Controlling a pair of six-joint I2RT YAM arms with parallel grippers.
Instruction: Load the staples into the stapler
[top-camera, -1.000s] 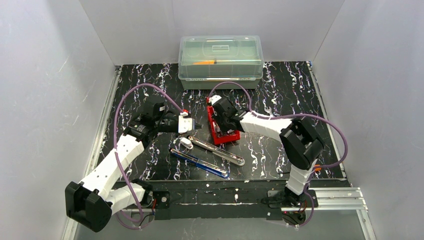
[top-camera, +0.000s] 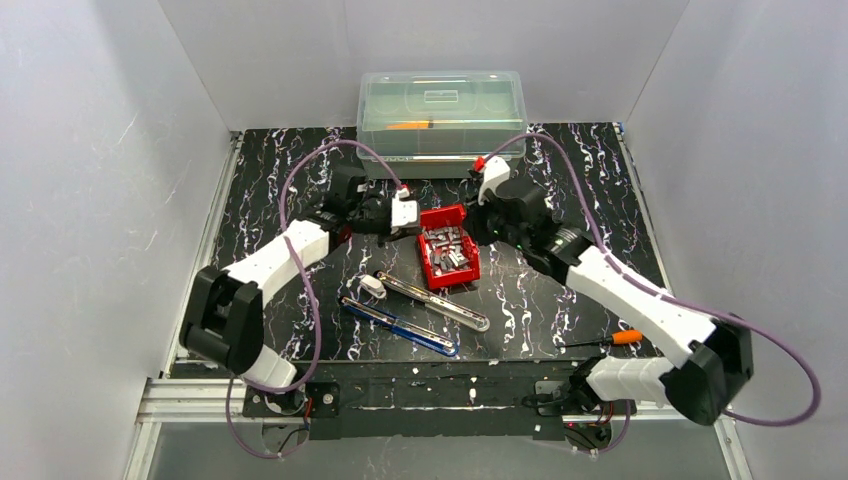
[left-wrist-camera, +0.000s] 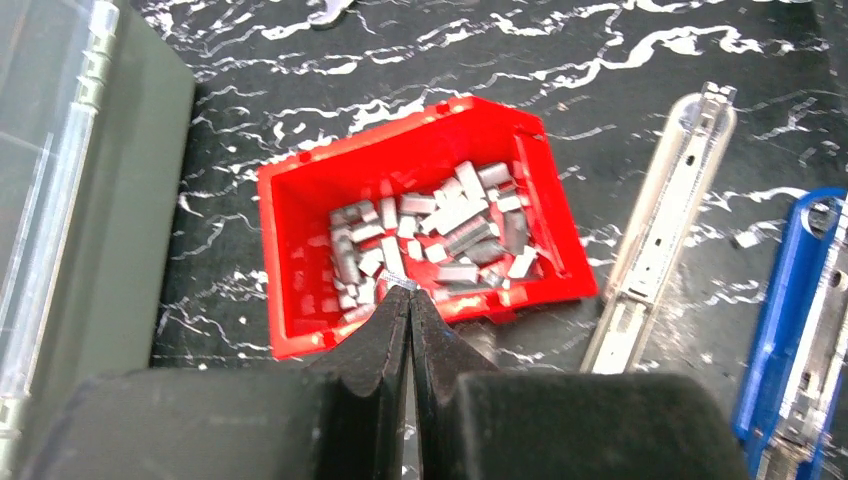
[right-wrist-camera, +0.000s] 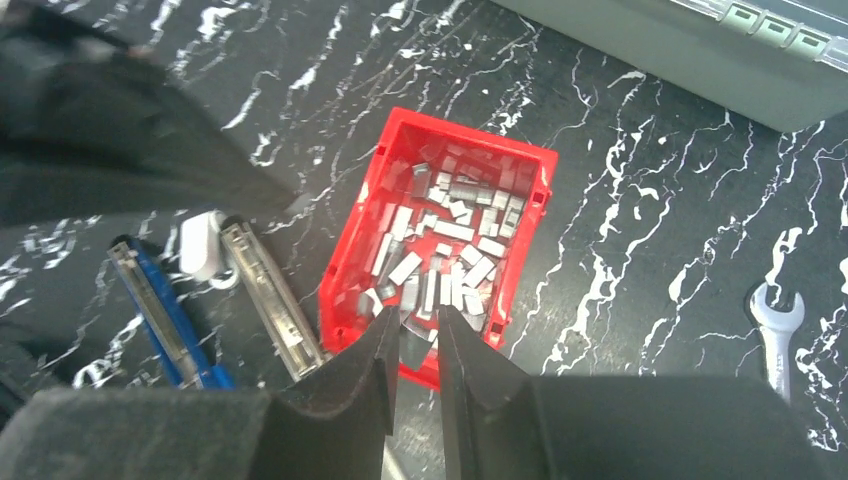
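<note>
A red bin (top-camera: 433, 279) with several short silver staple strips (left-wrist-camera: 465, 215) in it sits mid-table. Left of the bin's upper part, my left gripper (top-camera: 418, 233) is shut; in its wrist view the fingertips (left-wrist-camera: 405, 305) meet over the bin's rim. A small pale ridged piece shows just beyond those tips, and I cannot tell whether it touches them. My right gripper is part open above the bin, strips visible through the gap, nothing clearly held. In front lie an opened beige stapler (top-camera: 440, 303) and an opened blue stapler (top-camera: 400, 328).
A small white object (top-camera: 372, 286) lies by the staplers. At the back stands a lidded green-grey box (top-camera: 440, 150). An orange-handled screwdriver (top-camera: 626, 337) rests front right, a wrench (right-wrist-camera: 776, 325) right of the bin. The two grippers are close together over the bin area.
My left gripper has moved up and right to the bin's side. The right one has drawn back to the right, uncovering most of the strips.
</note>
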